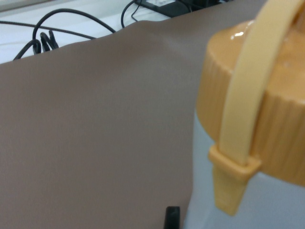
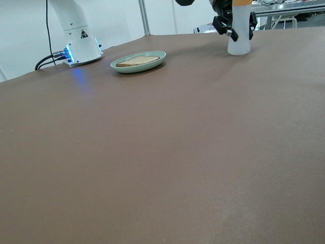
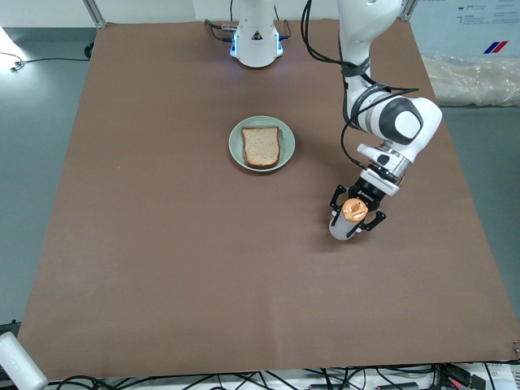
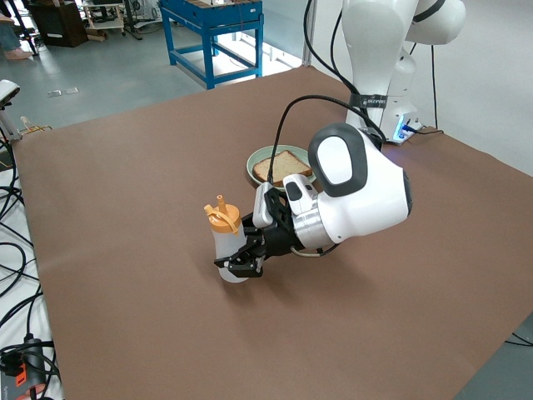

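A white bottle with an orange lid and strap (image 3: 354, 210) stands on the brown table (image 3: 244, 284), right of the plate in the left camera view. The black gripper (image 3: 356, 216) surrounds it, one finger on either side; in the top view the bottle (image 2: 239, 35) is between the fingers. Whether they press on it I cannot tell. In the wrist view the orange lid (image 1: 286, 138) fills the right side. A pale green plate (image 2: 117, 66) holds a slice of bread (image 3: 260, 146).
The robot's own white base (image 3: 256, 45) stands at the back of the table. Cables and dark devices run along the near edge beyond the table. Most of the table is clear.
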